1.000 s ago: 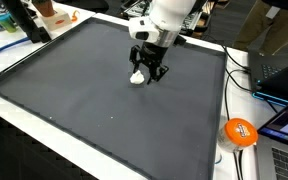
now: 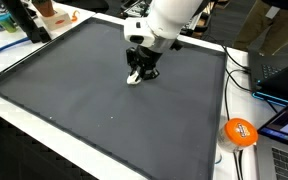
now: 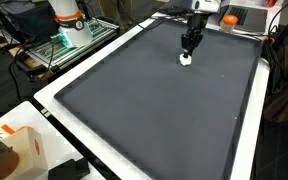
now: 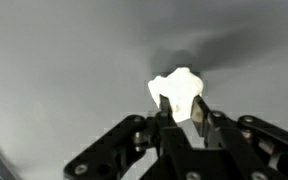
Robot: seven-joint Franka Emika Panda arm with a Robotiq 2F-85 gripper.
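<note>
A small crumpled white object (image 4: 179,88), perhaps paper or cloth, lies on the dark grey table. My gripper is right over it, with white showing in the narrow gap between the dark fingertips. Whether the fingers press on it cannot be made out. In exterior view 1 the gripper (image 2: 140,74) points down and partly covers the white object (image 2: 133,78). Exterior view 2 shows the same white object (image 3: 185,59) at the tips of the gripper (image 3: 189,50), near the table's far side.
An orange-topped item (image 2: 238,133) stands beside the table's right edge. Cables and a keyboard (image 2: 280,78) lie beyond that side. Most of the grey tabletop (image 3: 154,110) is bare.
The gripper has moved left and down onto the white object, which one second ago stood clear to the left of the fingers. The white object now looks smaller, partly covered by them.
</note>
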